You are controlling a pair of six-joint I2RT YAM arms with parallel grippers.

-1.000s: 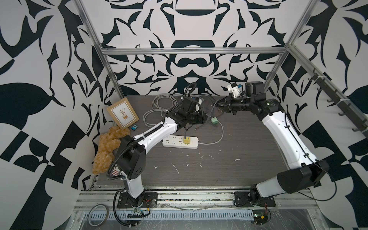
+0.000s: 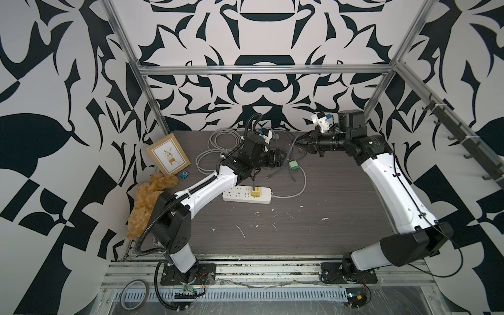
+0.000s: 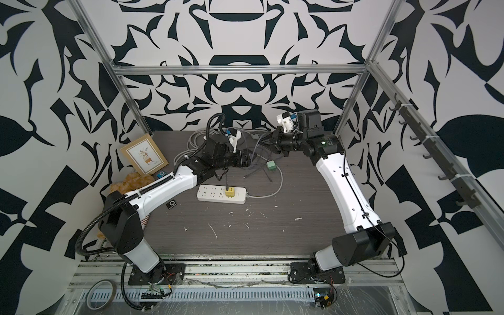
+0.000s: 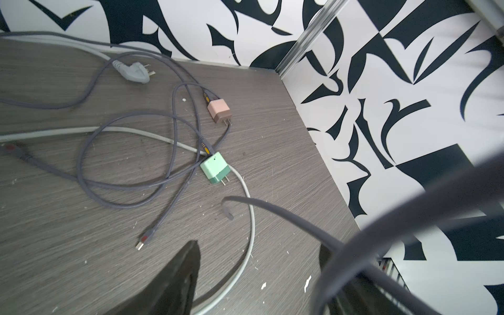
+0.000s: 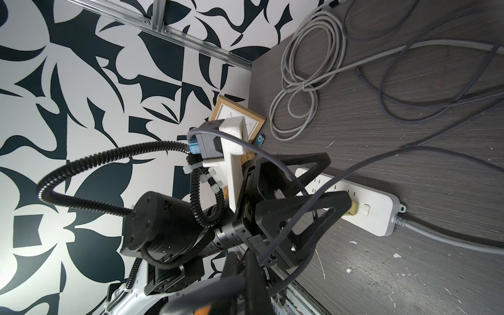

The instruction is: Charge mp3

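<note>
A dark grey cable (image 5: 346,170) rises from the yellow plug (image 2: 255,192) in the white power strip (image 2: 234,194). My right gripper, at the back right, is shut on this cable. Facing it from the left, my left gripper (image 2: 284,157) stands open, its fingers (image 4: 178,281) apart above the table. In the right wrist view the cable crosses close by the left fingers; whether it touches them I cannot tell. A small blue player (image 2: 183,174) lies by the picture frame, and a small black device (image 3: 171,204) lies nearer the front.
A green plug (image 4: 215,167) and a pink plug (image 4: 219,110) lie with loose cables beneath and between the grippers. Coiled light cable (image 5: 315,63) sits at the back. A picture frame (image 2: 168,154) and an orange plush (image 2: 147,199) stand left. The front right table is clear.
My left gripper has shifted slightly right, toward the right gripper, while its elbow swung left and down. The right arm has barely moved.
</note>
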